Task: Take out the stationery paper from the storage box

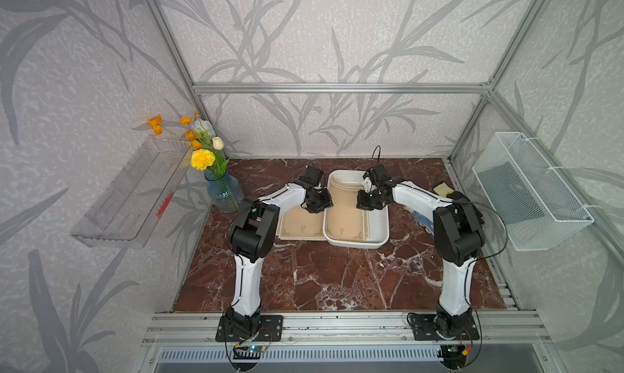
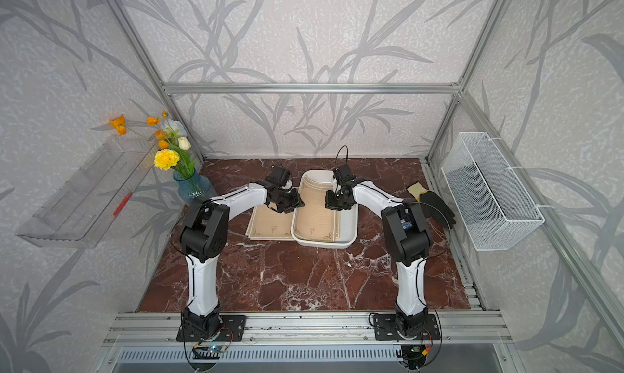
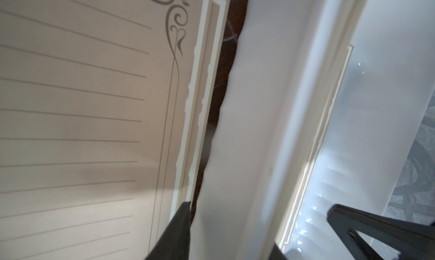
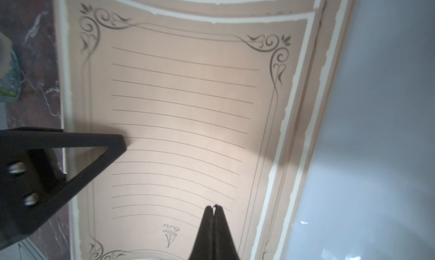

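The white storage box (image 1: 379,236) stands mid-table, holding lined beige stationery paper (image 4: 190,96) with scroll corners. These sheets sit against its left side and bow upward; bare white floor shows to their right. My right gripper is shut over the top sheet, its fingertips together with nothing seen between them. My left gripper is part open at the box's left wall (image 3: 271,137), which stands between its fingers. Whether a sheet is also between them is hard to tell. More paper (image 3: 90,124) lies on the table left of the box.
A blue glass vase (image 1: 224,192) with flowers stands at the back left. Dark gloves (image 2: 436,207) and cloth lie at the right. Wall baskets hang either side: clear (image 1: 133,191) at left, white mesh (image 1: 529,191) at right. The front of the table is clear.
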